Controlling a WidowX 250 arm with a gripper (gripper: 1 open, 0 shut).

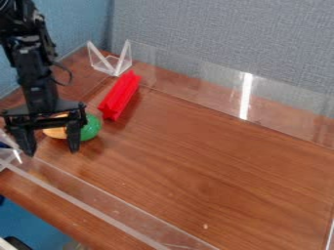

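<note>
My gripper (50,138) is open at the left of the table, its fingers low around the area of a yellow elongated object (55,133), which is mostly hidden behind it. A green round object (90,128) sits just to the right of my fingers. Whether either finger touches these objects is unclear.
A long red block (120,96) lies behind, to the right. A clear plastic stand (109,61) is at the back left. Clear low walls edge the wooden table (209,166), whose middle and right are free. A blue item at the far left edge is partly hidden.
</note>
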